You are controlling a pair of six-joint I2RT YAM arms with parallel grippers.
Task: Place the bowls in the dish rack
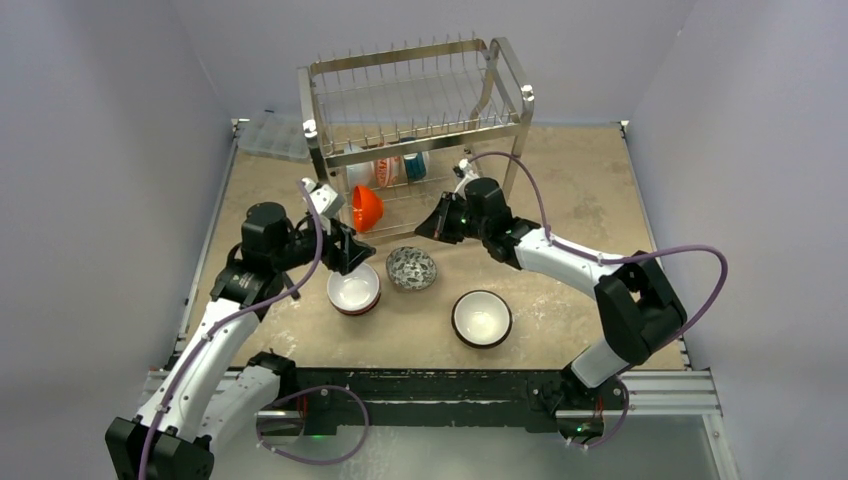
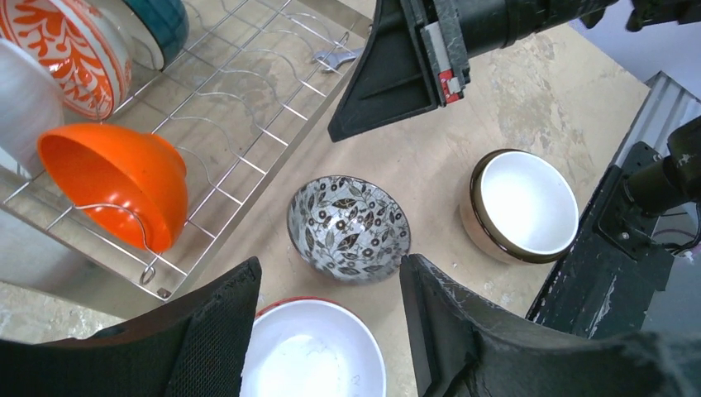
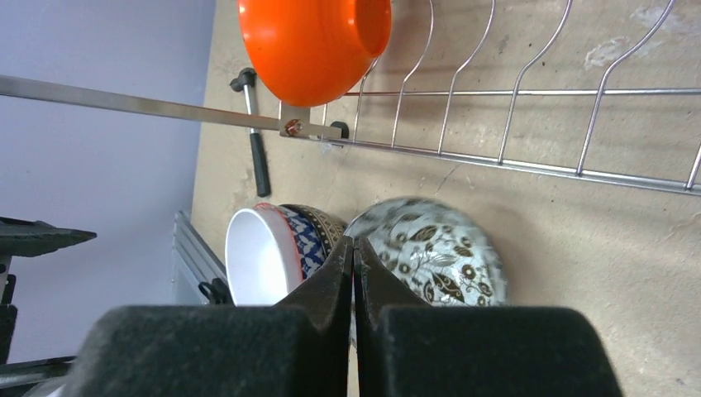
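Below and between both grippers is the floral-patterned bowl (image 1: 411,268), inside face up, just right of the white bowl stack (image 1: 354,288). It lies outside all the fingers and looks slightly blurred in the right wrist view. My right gripper is shut with its tips together and nothing between them, in front of the patterned bowl in that view. Spread apart, the left gripper's fingers (image 2: 219,318) hold nothing; the white stack shows between them. An orange bowl (image 2: 124,186) leans in the lower tier of the dish rack (image 1: 420,137).
More bowls stand in the rack, among them an orange-patterned one (image 2: 70,54) and a teal one (image 2: 161,25). A dark-rimmed bowl (image 1: 482,318) rests at front right. A hammer (image 3: 257,141) lies left of the rack. The table's right side is otherwise clear.
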